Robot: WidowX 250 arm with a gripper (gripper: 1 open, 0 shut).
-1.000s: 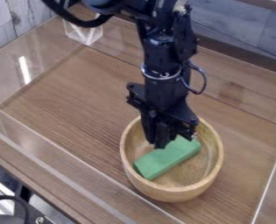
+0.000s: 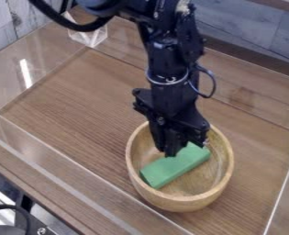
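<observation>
A round, light wooden bowl (image 2: pixel 180 194) sits on the table at the lower middle of the view. Inside it lies a green oblong block (image 2: pixel 166 170). The black gripper (image 2: pixel 169 144) reaches down from the top of the view over the back part of the bowl, just behind the block. Its fingertips are dark and overlap one another, so whether they are open or shut, or touch the block, is unclear.
The wooden table (image 2: pixel 73 110) has free room to the left and right of the bowl. A small clear object (image 2: pixel 88 29) stands at the upper left. A dark cable loops at the lower left.
The gripper has moved only a little. Nothing else has visibly changed.
</observation>
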